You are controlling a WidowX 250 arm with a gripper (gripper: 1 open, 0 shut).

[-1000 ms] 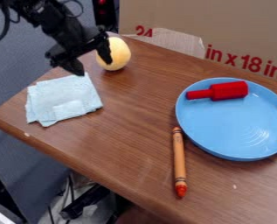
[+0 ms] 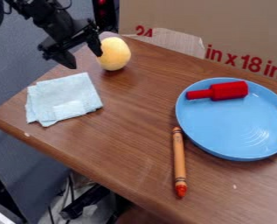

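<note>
My black gripper (image 2: pixel 79 54) hangs over the back left of the wooden table, just left of a pale yellow ball (image 2: pixel 114 55) and above a folded light-blue cloth (image 2: pixel 62 100). Its fingers point downward and look apart, with nothing seen held between them. A red cylindrical object with a handle (image 2: pixel 218 91) lies on a blue plate (image 2: pixel 231 131) at the right. An orange crayon (image 2: pixel 179 164) lies lengthwise to the left of the plate.
A large cardboard box (image 2: pixel 211 31) stands along the back of the table (image 2: pixel 117 144). The middle of the table is clear. The table's left edge drops to a grey area and floor clutter.
My gripper has moved slightly up and to the left since a second ago. The objects on the table have not moved.
</note>
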